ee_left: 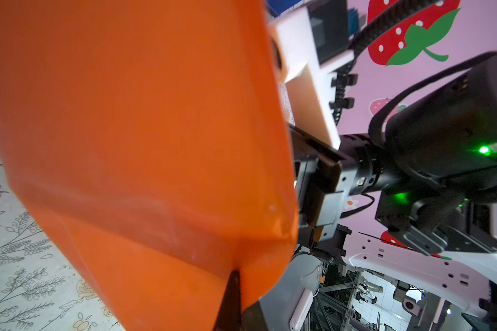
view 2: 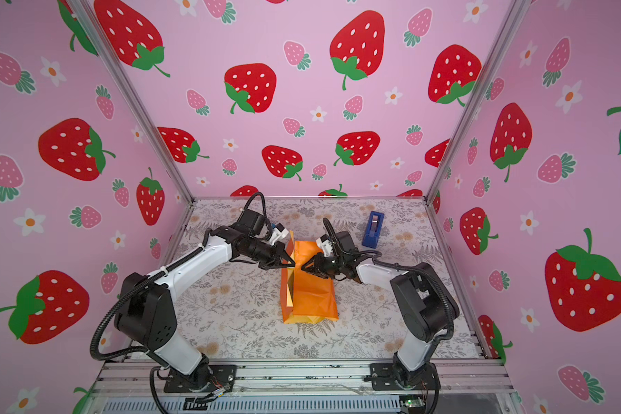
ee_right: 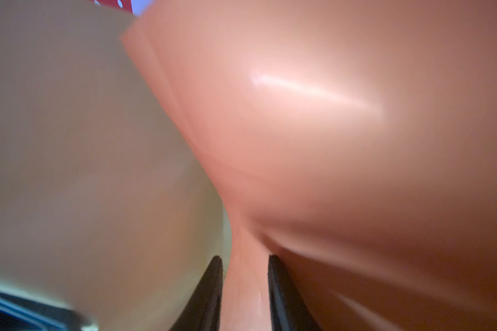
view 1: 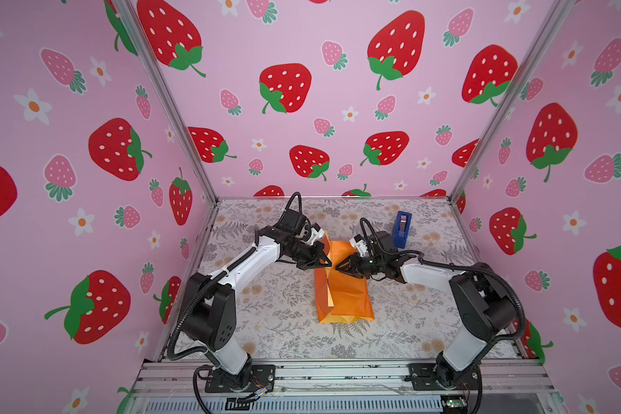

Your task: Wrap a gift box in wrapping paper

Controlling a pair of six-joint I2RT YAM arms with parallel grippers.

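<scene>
Orange wrapping paper (view 1: 350, 293), yellow on its inner side, lies mid-table. Its right part is folded over flat, and no box can be made out under it. The left flap (view 1: 322, 289) stands raised, its free edge drawn over toward the folded part. My left gripper (view 1: 329, 265) is shut on this flap; in the left wrist view its dark fingers (ee_left: 230, 300) pinch the orange sheet. Just right of it, above the folded paper, is my right gripper (view 1: 341, 269). In the right wrist view its two fingertips (ee_right: 217, 264) stand apart, with paper close around them.
A blue holder (view 1: 402, 229), possibly a tape dispenser, stands at the back right of the patterned table. Clear table lies left, right and in front of the paper. The two grippers are very close together.
</scene>
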